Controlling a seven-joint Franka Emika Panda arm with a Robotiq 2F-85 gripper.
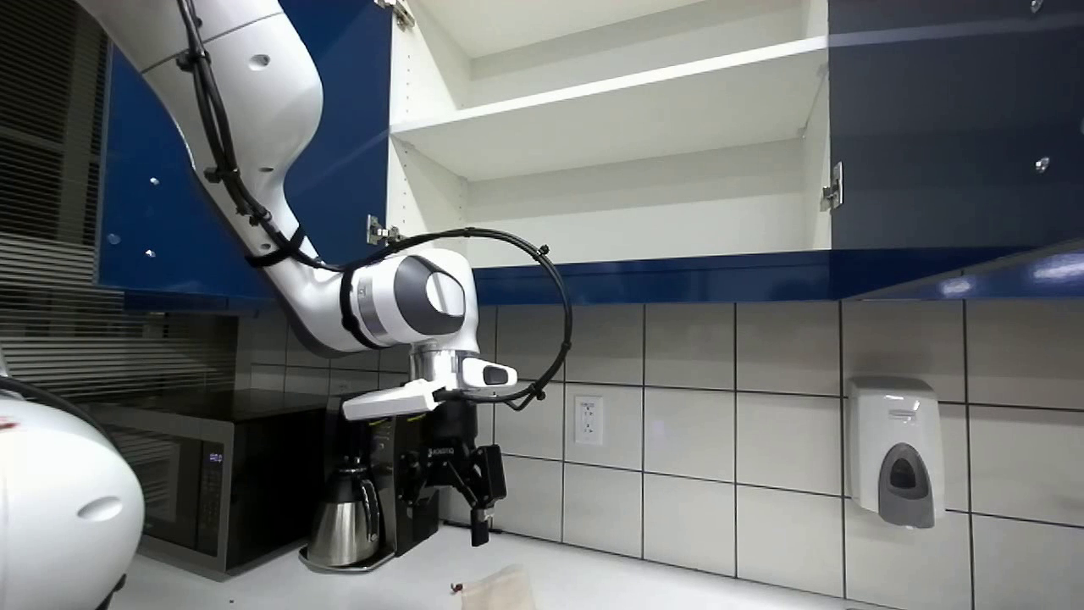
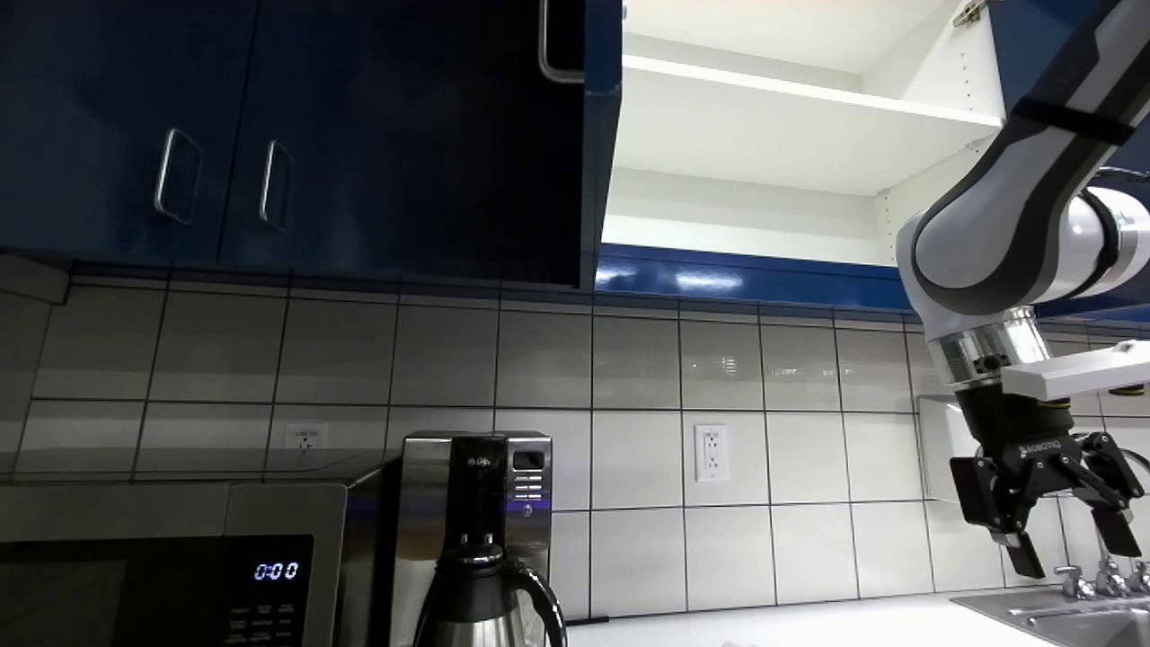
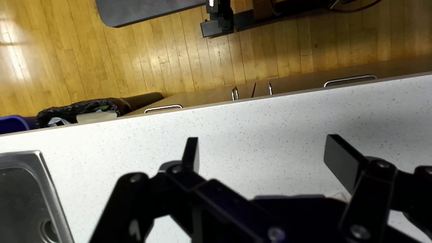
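My gripper stands open above the white counter, its black fingers wide apart and nothing between them; the wrist view has the gripper over bare speckled counter (image 3: 259, 121). In exterior view 2 the same gripper (image 2: 1073, 555) points down at the right, near the sink. On the counter below the gripper (image 1: 447, 524) in exterior view 1 lies a flat beige piece of cloth or a pouch (image 1: 500, 590), partly cut off by the bottom edge. A small pale corner (image 3: 339, 196) shows beside the right finger in the wrist view; what it belongs to is hidden.
A coffee maker (image 2: 528, 464) with a steel carafe (image 1: 345, 524) stands beside the microwave (image 1: 254, 488). Overhead, the blue cabinet's doors are open and its white shelves (image 1: 630, 102) are empty. The sink (image 3: 38, 178) and a soap dispenser (image 1: 896, 447) are also in view.
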